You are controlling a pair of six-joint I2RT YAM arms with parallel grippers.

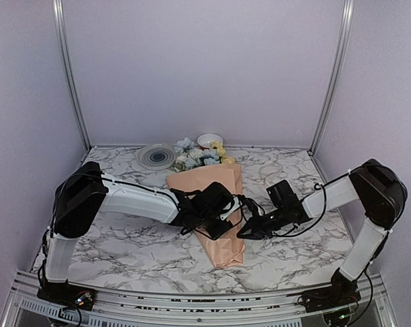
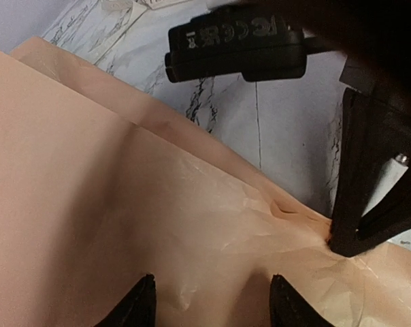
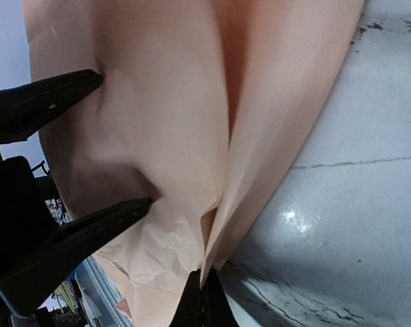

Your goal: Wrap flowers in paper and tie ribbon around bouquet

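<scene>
The bouquet of blue, white and yellow fake flowers sticks out of the far end of a peach wrapping paper. Over the paper's middle, my left gripper stands open, its two fingers spread at the paper's surface. Small dents show in the sheet by the tips. At the paper's right edge, my right gripper is shut on a thin fold of the paper, which runs creased into its fingertips. The stems are hidden inside the wrap.
A round grey spool or disc lies at the back left, and a white bowl stands behind the flowers. Both arms are close together over the wrap. The marble table is bare at left front and right.
</scene>
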